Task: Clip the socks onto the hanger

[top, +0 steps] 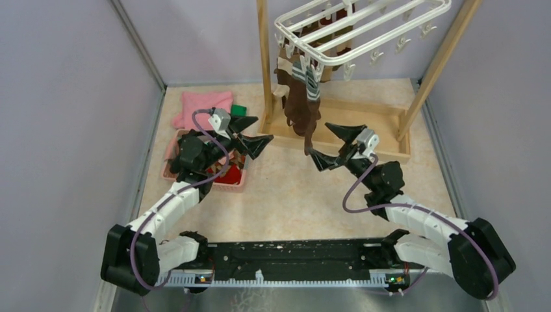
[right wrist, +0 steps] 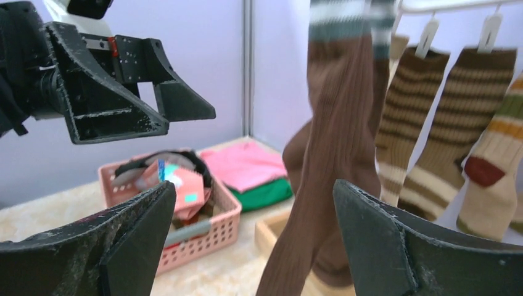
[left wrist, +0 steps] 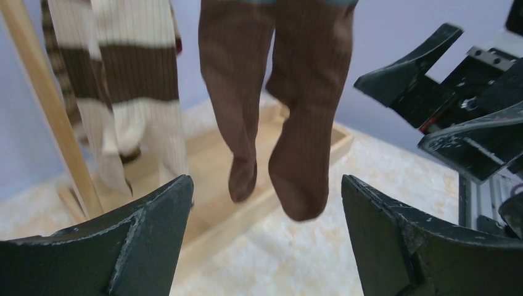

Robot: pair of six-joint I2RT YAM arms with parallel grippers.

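A white hanger rack [top: 364, 36] with clips along its rims is at the top of the top view. From its front left corner hangs a pair of brown socks [top: 300, 107] with grey-and-white striped cuffs. In the left wrist view both brown socks [left wrist: 302, 117] dangle beyond the fingers of my left gripper [top: 265, 128], which is open and empty. My right gripper [top: 318, 142], open too, stands close to the sock toes, and the right wrist view has a brown sock [right wrist: 339, 117] in front of its fingers. Whether the sock touches them I cannot tell.
Other striped socks [right wrist: 472, 111] hang behind on clips. A pink basket [top: 235, 185] of socks stands at the left, with pink cloth [top: 203, 107] and green cloth [top: 239, 110] behind it. Wooden posts [top: 425, 78] and a shallow wooden tray [top: 364, 117] stand under the rack.
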